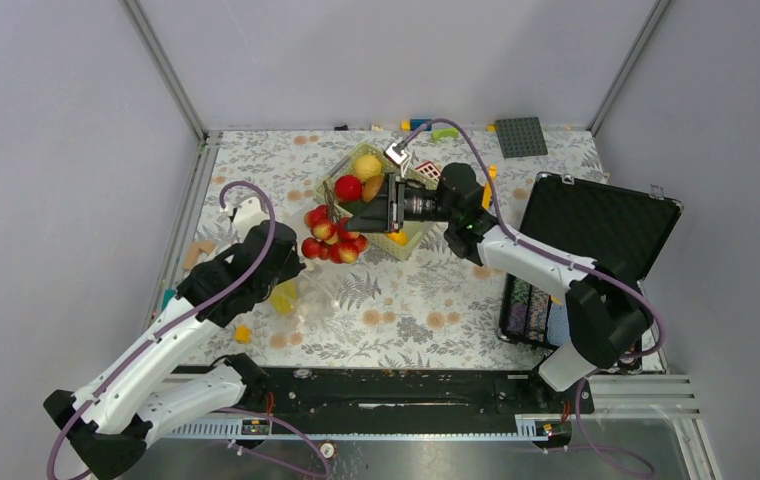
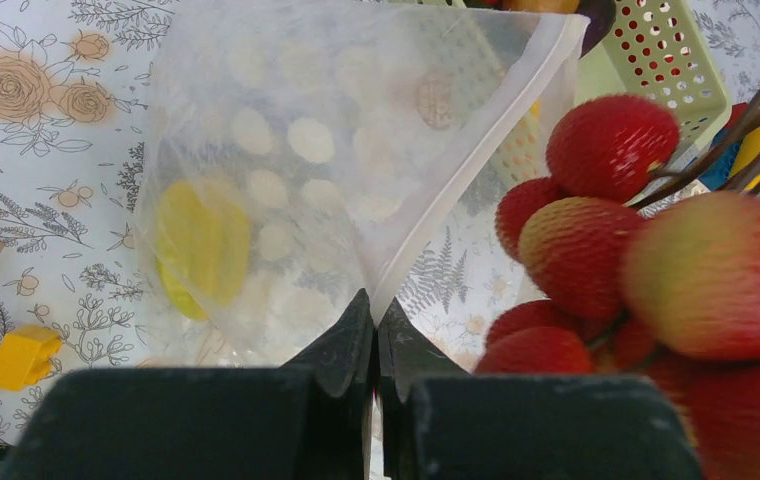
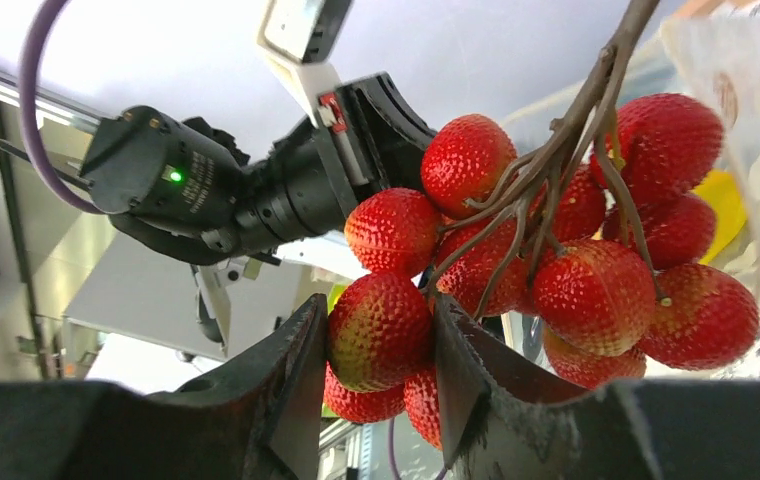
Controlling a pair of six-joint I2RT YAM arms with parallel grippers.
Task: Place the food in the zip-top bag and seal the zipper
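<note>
The clear zip bag [image 2: 286, 120] has a yellow food piece [image 2: 201, 245] inside. My left gripper is shut on the bag's zipper edge, holding it raised. A bunch of red lychees [image 1: 336, 240] [image 3: 596, 295] hangs from my right gripper, which has one fruit between its fingers in the right wrist view. The bunch is beside the bag's mouth, close to my left gripper.
A pale green basket [image 1: 406, 240] with assorted fruit sits at the back centre. An open black case [image 1: 596, 225] is at the right, a yellow block [image 2: 18, 357] near the front left. The front middle of the table is clear.
</note>
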